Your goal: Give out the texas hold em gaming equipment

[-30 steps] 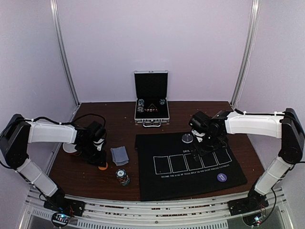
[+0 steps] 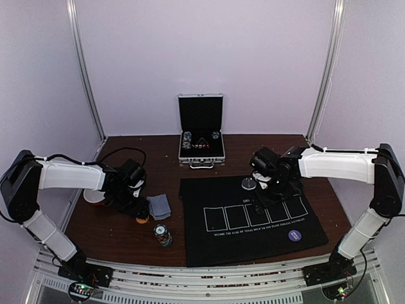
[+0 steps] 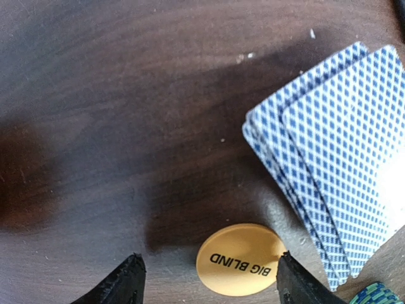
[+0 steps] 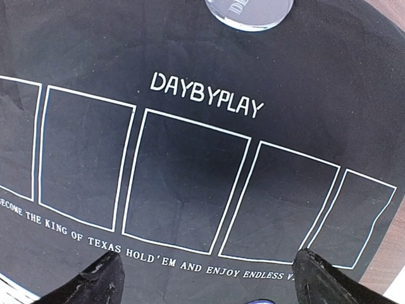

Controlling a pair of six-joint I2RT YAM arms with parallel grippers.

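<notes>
The orange BIG BLIND disc (image 3: 233,258) lies flat on the table, its edge close against the right finger of my left gripper, which is open around it. A fanned bundle of blue-backed cards (image 3: 345,139) is beside it, shown too as cards (image 2: 159,207) in the top view. Over the black mat (image 2: 202,247), my right gripper is open and empty. On that mat lie the clear dealer disc (image 2: 249,183) and a purple disc (image 2: 295,235). A stack of chips (image 2: 162,235) stands left of the mat.
At the back centre, the silver case (image 2: 202,152) stands open with chips and red items inside. A white bowl (image 2: 94,196) is partly behind the left arm. Bare table (image 2: 101,234) shows at the front left.
My left gripper has shifted slightly right toward the cards, and the orange disc also appears a little further right. The right arm, mat, cards and chip stack look unchanged.
</notes>
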